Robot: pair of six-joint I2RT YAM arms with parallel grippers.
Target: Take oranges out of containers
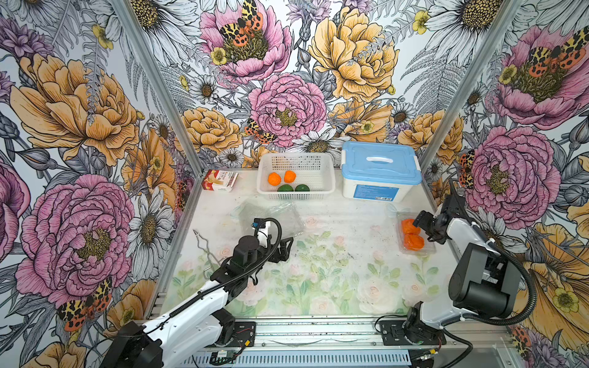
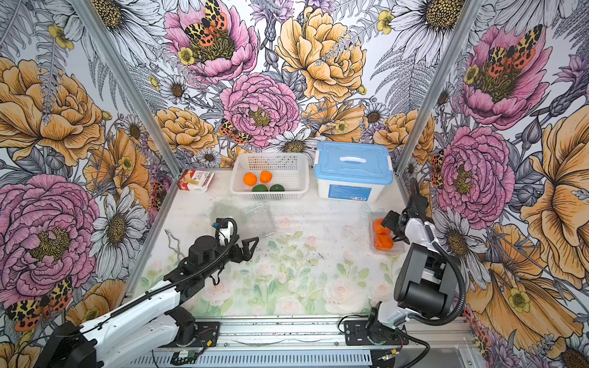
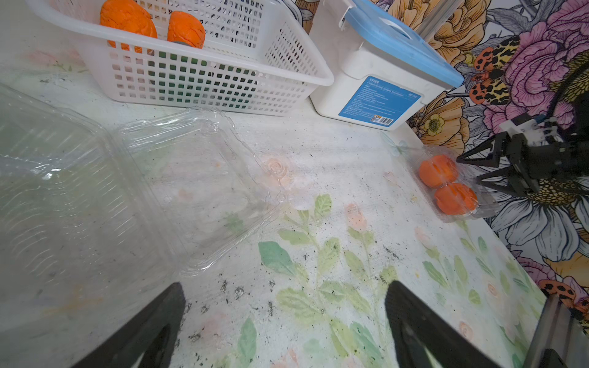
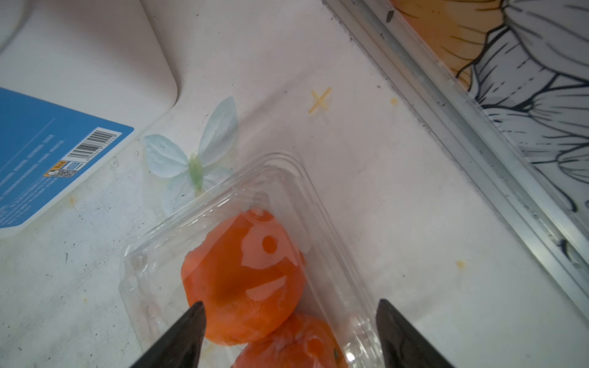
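Orange fruits [image 4: 242, 276] sit in a clear plastic container [image 1: 402, 242] on the right side of the table. My right gripper hangs open beside and just over it, with nothing between its fingers. A white basket [image 2: 268, 164] at the back holds two oranges [image 1: 274, 178] and green fruits [image 1: 302, 188]. An empty clear container with open lid [image 3: 190, 190] lies at center left. My left gripper is open in front of that container, empty.
A blue-lidded box [image 1: 380, 171] stands at the back right, a small carton [image 1: 219, 179] at the back left. Metal tongs [image 2: 173, 242] lie at the left. The middle front of the table is clear.
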